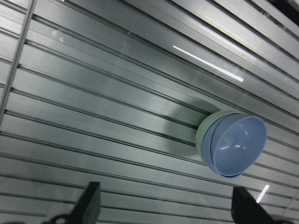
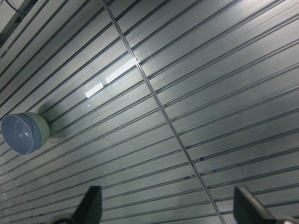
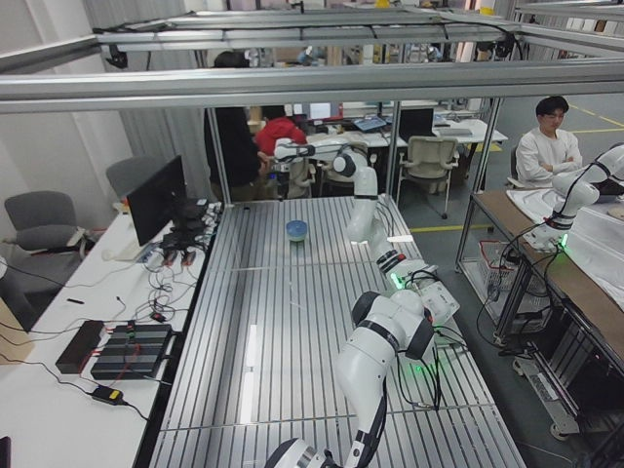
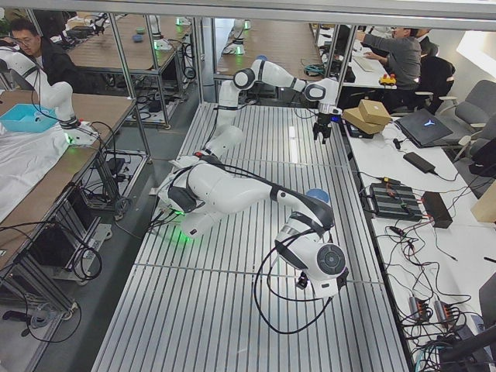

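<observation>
Two blue bowls [image 1: 238,144] sit nested in a pale green bowl [image 1: 202,135] on the slatted metal table, at the right of the left wrist view; the stack is at the left in the right wrist view. My left gripper is above the table, apart from the bowls, its fingers wide open with only table between them. My right gripper is also open over bare table, well away from the stack.
The slatted table [image 3: 263,322] is otherwise mostly clear. A side desk [image 3: 39,409] with a monitor, power units and cables runs along it. Frame posts and other robot stations surround it.
</observation>
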